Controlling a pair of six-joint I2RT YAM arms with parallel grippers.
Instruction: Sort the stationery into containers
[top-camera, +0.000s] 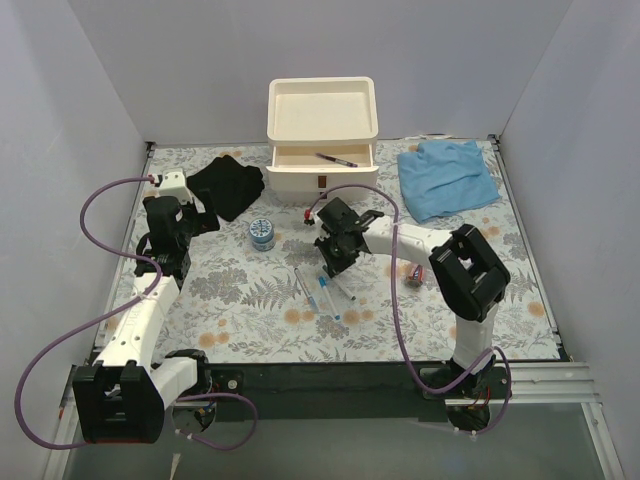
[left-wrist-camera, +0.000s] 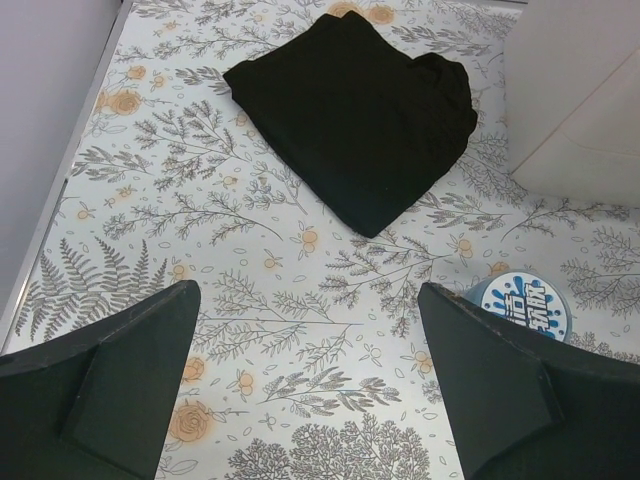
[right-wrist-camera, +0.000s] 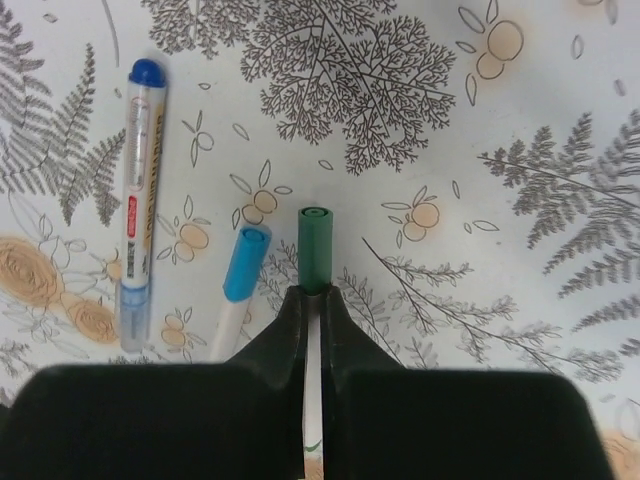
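My right gripper is shut on a green-capped white marker (right-wrist-camera: 315, 245). Left of it lie a blue-capped white marker (right-wrist-camera: 243, 270) and a blue pen (right-wrist-camera: 139, 180), both also on the table in the top view. The white container (top-camera: 322, 186) at the back has an open drawer with a dark pen (top-camera: 336, 160) inside. My left gripper stands open over bare patterned table at the left, nothing between its fingers.
A round blue-labelled tin (top-camera: 262, 236) sits left of centre. A black cloth (top-camera: 225, 185) and a blue cloth (top-camera: 447, 179) flank the container. A small red object (top-camera: 415, 273) lies just in front of the right forearm. The front middle has the blue-capped white marker and the blue pen on it.
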